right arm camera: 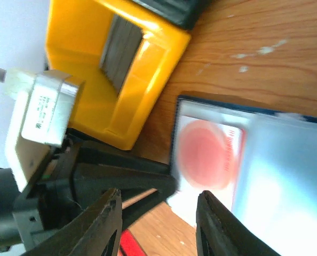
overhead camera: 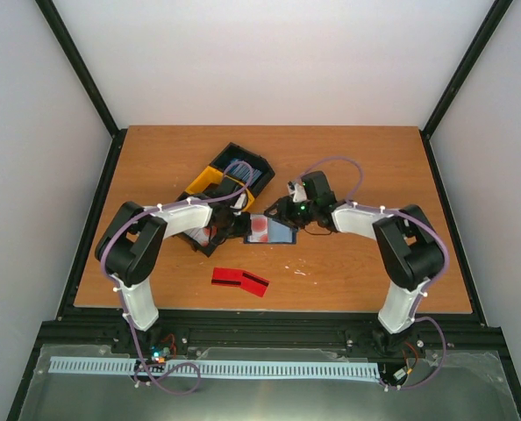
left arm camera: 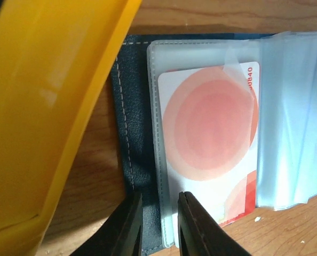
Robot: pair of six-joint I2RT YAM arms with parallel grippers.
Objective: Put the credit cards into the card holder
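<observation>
The card holder (overhead camera: 281,231) lies open at mid table, its clear sleeves (left arm camera: 284,122) to the right and a white card with a pink circle (left arm camera: 209,122) at its left part. My left gripper is at that holder's left edge, fingers low near the card's lower edge; what is between them is unclear. My right gripper hangs above the holder's right side, fingers apart with nothing seen between them. Two red cards (overhead camera: 239,281) lie on the table in front.
A black and yellow organizer box (overhead camera: 212,178) stands behind and left of the holder, close beside the left gripper. The back right and front right of the table are mostly clear.
</observation>
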